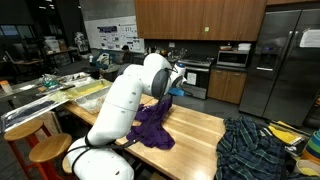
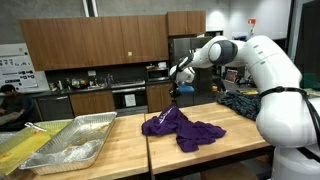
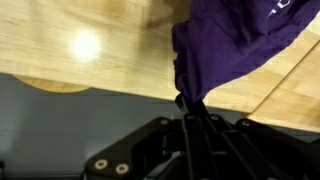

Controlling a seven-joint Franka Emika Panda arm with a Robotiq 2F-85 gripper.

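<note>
A crumpled purple cloth lies on the wooden table, one part of it drawn up into a peak. My gripper is at the top of that peak, over the table's far side. In the wrist view, the cloth narrows to a bunch at the fingertips, and my gripper is shut on it. Exterior view 1 has the cloth partly behind the arm, with the fingertips too small to make out.
A dark bunched cloth lies at the table's right. Metal trays stand beside the table, and stools are at the left in exterior view 1. Bare wood shows between the two cloths.
</note>
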